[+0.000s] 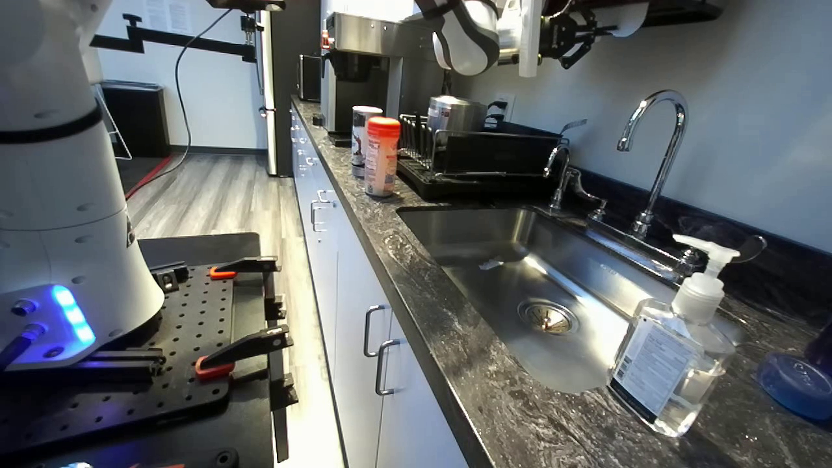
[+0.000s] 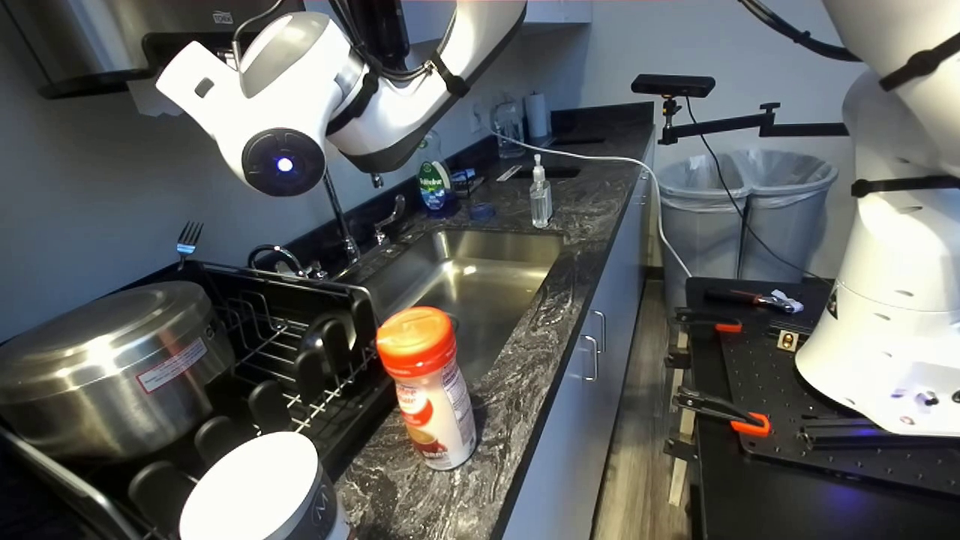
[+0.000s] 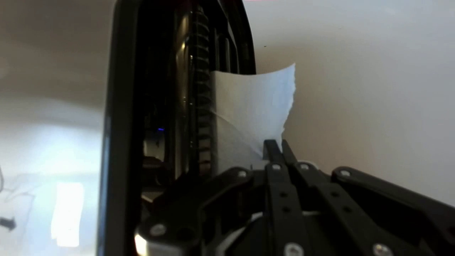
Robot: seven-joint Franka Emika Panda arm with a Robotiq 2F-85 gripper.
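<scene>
In the wrist view, a white paper towel (image 3: 251,102) with a torn edge sticks out of the slot of a black dispenser (image 3: 121,128). My gripper is shut at the sheet's near corner, and a crease in the paper runs toward the fingertips. The corner itself is hidden by the fingers. Exterior view 1 has the gripper (image 1: 610,31) high above the sink, its tips meeting at the hanging paper (image 1: 630,19). The dispenser (image 2: 99,54) is on the wall at upper left in exterior view 2, where the arm blocks the fingers.
Below lie the steel sink (image 1: 499,273) and tall faucet (image 1: 675,148). A dish rack (image 1: 499,156) holds a steel pot (image 2: 108,360). A red-capped bottle (image 2: 427,387) and a soap pump bottle (image 1: 675,351) stand on the counter (image 1: 405,249).
</scene>
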